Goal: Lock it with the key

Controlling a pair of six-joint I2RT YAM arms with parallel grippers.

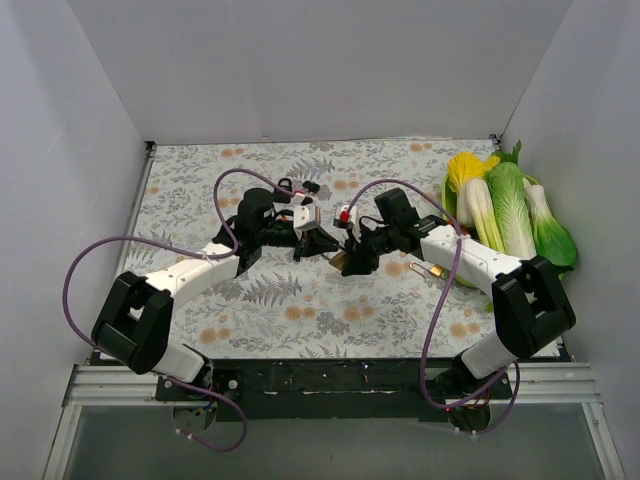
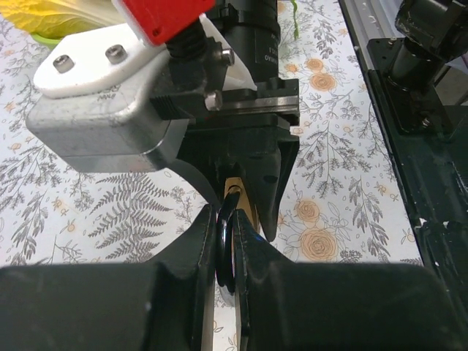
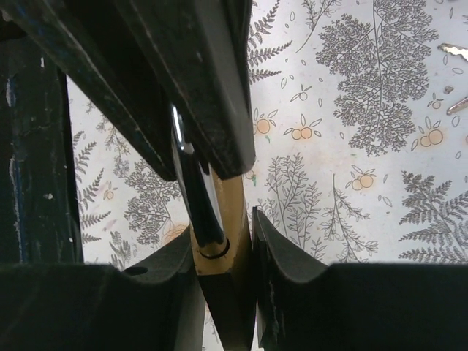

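Note:
At the centre of the top view my two grippers meet over the cloth. My left gripper is shut on the shiny lock shackle, which stands upright between its fingertips. My right gripper is at the brass lock body, which sits between its fingers; whether they grip it firmly I cannot tell. The shackle runs down into the brass body in the right wrist view. A key in the lock is not clearly visible. Keys lie on the cloth at the edge of the right wrist view.
A green basket of vegetables stands at the right. Small dark items lie behind my left gripper, and a small object lies right of my right gripper. The cloth is otherwise mostly clear.

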